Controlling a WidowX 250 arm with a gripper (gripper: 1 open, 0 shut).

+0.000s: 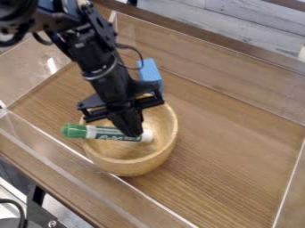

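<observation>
My black gripper (128, 121) is shut just above a round wooden bowl (149, 156) in the centre-left, with nothing visible between its fingers. A marker-like tube (127, 135) with white label and green cap (74, 131) lies in the bowl, its cap end over the left rim, just below my fingertips.
A blue object (149, 71) stands behind the bowl, partly hidden by the arm. The wooden surface (233, 142) is clear to the right. A raised edge runs along the back, and a clear plastic wall lies at the front left.
</observation>
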